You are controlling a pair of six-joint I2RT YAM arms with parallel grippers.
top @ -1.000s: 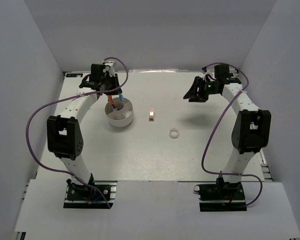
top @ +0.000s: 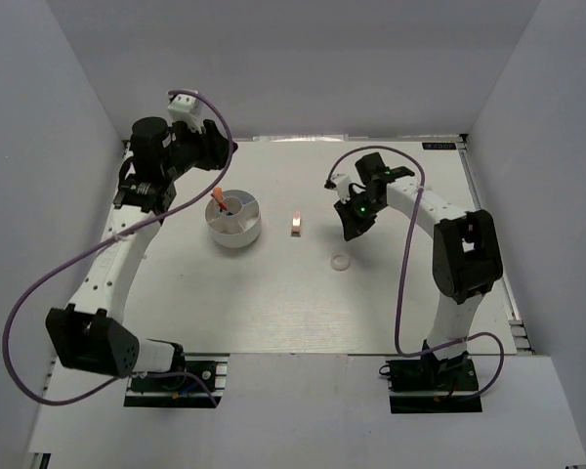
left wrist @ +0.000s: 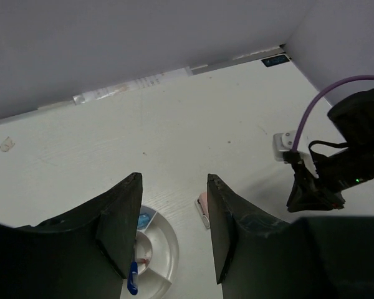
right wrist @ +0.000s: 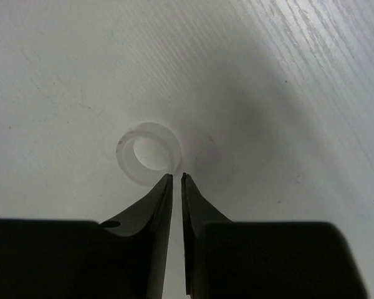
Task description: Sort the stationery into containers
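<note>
The white round container [top: 235, 234], divided into compartments, holds an orange-handled item [top: 218, 196]. In the left wrist view, a light blue item [left wrist: 144, 221] lies in one of its compartments and a dark blue pen-like item [left wrist: 133, 278] sticks out. My left gripper is above and behind the container, its fingers apart and empty. Right of the container stands a small pinkish stapler-like item [top: 296, 225]. A whitish tape ring [top: 340, 262] lies flat on the table. My right gripper is shut above and beside that ring, with nothing visible between its fingers.
Bare white table [top: 273, 303] stretches in front of the container and ring. Grey walls [top: 293, 68] enclose the back and sides. Purple cables [top: 88, 249] hang along both arms.
The blue item under my left gripper has gone down into the container, and that gripper has opened and risen. My right gripper has come forward and left towards the ring and shut.
</note>
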